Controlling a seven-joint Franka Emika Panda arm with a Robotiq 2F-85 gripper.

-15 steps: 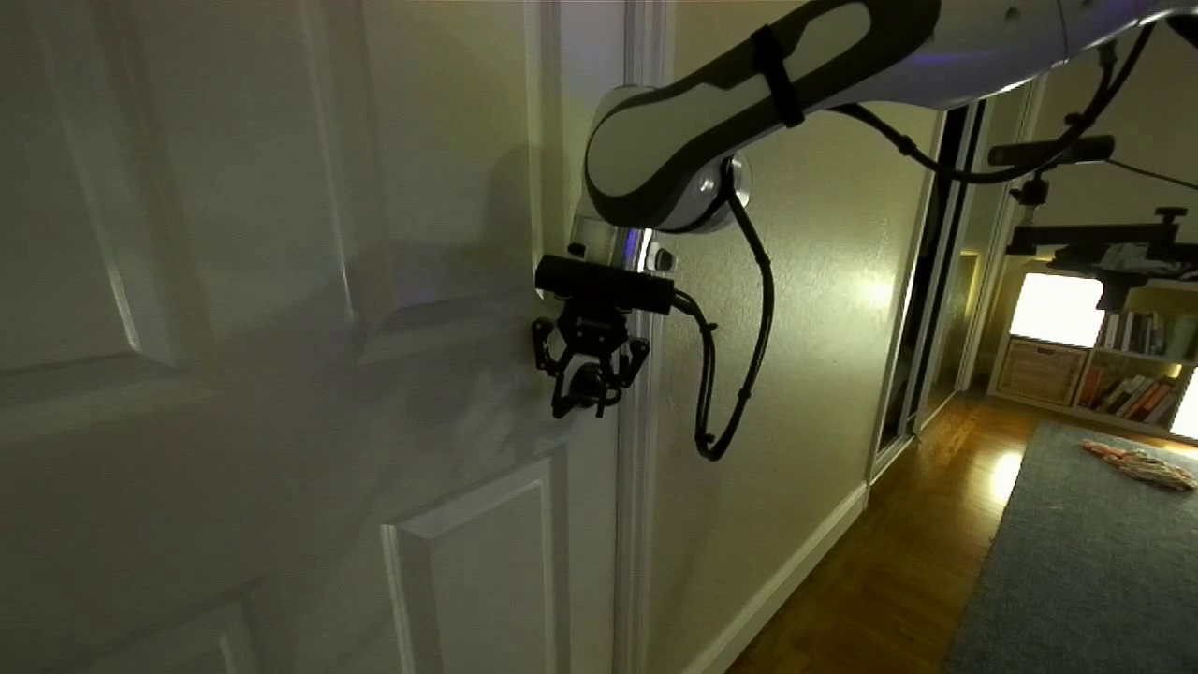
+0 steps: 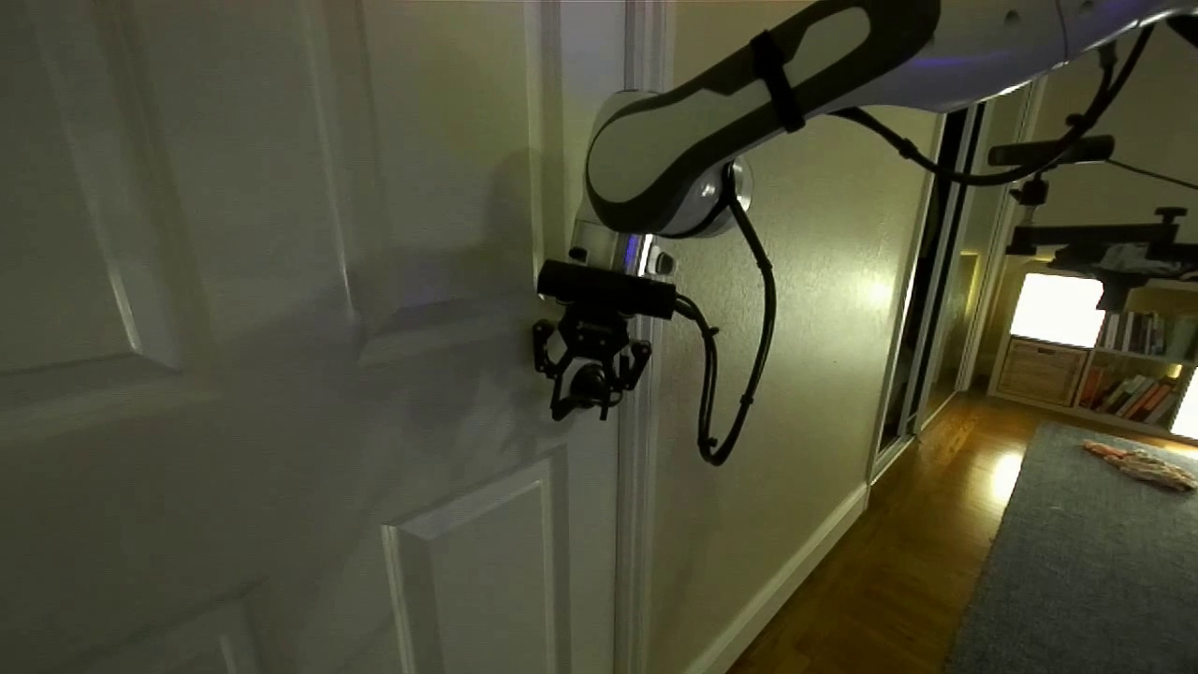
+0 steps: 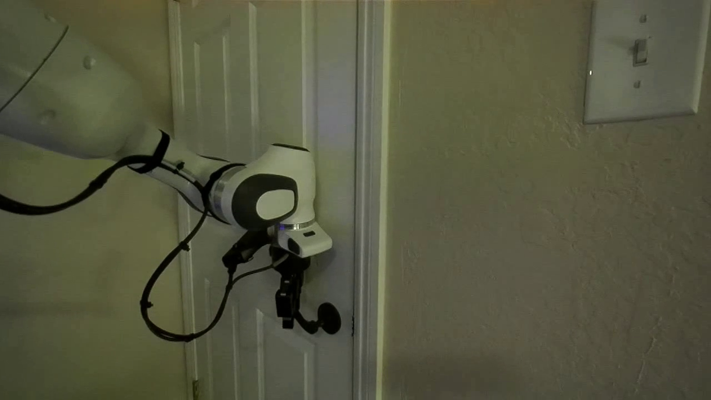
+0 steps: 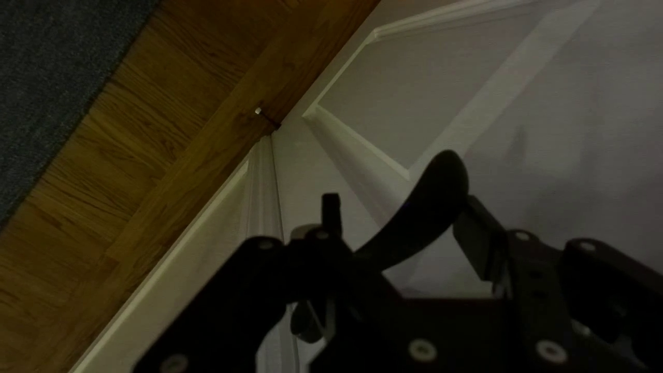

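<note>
A white panelled door [image 2: 449, 449] stands closed in its frame. My gripper [image 2: 581, 414] points downward in front of it, at the height of the black door handle [image 3: 328, 319]. In the wrist view the handle's curved lever [image 4: 429, 208] runs between the two fingers. The right finger is close against the lever's end, though contact is hard to judge; a gap shows on the left finger's side. The fingers stand part open. The gripper covers part of the handle in exterior view 1.
Right of the door run its frame [image 3: 373, 200] and a bare wall [image 3: 533, 266] with a light switch plate [image 3: 613, 86]. A black cable loop [image 2: 736, 438] hangs beside the wrist. The wooden floor [image 4: 155, 143] below is clear, with a grey rug [image 4: 56, 74] farther out.
My arm and gripper have sunk very slightly in exterior view 1. The door has not visibly moved.
</note>
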